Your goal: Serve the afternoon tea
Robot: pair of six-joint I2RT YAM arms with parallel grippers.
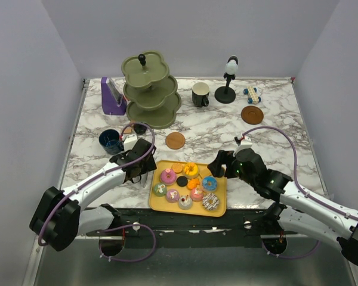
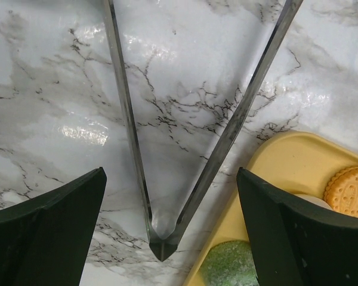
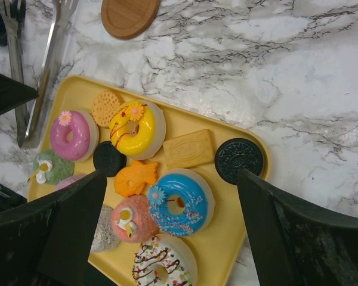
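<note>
My left gripper (image 1: 144, 162) stands open over metal tongs (image 2: 232, 128), which lie beside the yellow tray (image 1: 221, 208); in the left wrist view the tongs' two long arms run between and beyond its fingers. My right gripper (image 1: 222, 164) is open above the tray's right side. The tray holds donuts, biscuits and cakes, among them a blue donut (image 3: 182, 202), a yellow donut (image 3: 137, 127) and a black biscuit (image 3: 238, 160). A green three-tier stand (image 1: 161, 119) stands at the back.
A dark blue cup (image 1: 110, 140), purple holder (image 1: 112, 104), mug (image 1: 200, 93), black stand with white top (image 1: 225, 91), small wheeled object (image 1: 252, 95) and round wooden coasters (image 1: 175, 140) are around. The middle and right of the marble table are mostly clear.
</note>
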